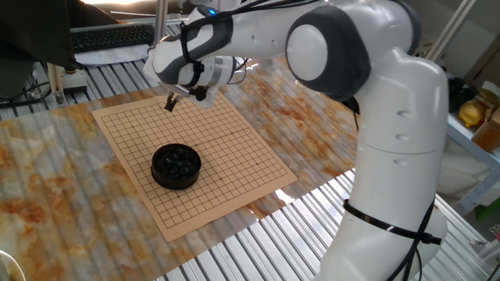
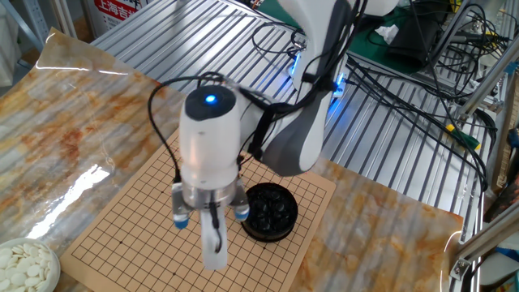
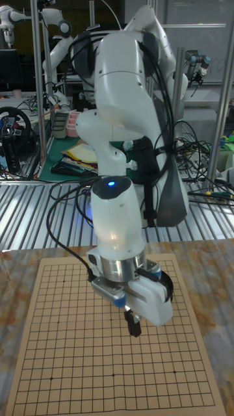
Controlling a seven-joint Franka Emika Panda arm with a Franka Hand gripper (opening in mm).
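A round black bowl (image 1: 176,179) holding several black stones (image 2: 272,209) stands on the tan grid board (image 1: 226,160). In exterior view 1, my gripper (image 1: 169,102) hangs above the board, apart from the bowl and on its far side. Exterior view 3 shows its dark fingertips (image 3: 134,325) close together over the grid. No stone can be made out between them, and how far the fingers are parted is unclear. From exterior view 2, the gripper's body covers its fingertips. In exterior view 3 the arm mostly hides the bowl.
A white dish of white stones (image 2: 28,266) sits at the lower left of exterior view 2. The rest of the board's grid looks bare. Brown marbled sheeting (image 1: 62,172) surrounds it, and a keyboard (image 1: 113,37) lies beyond the table.
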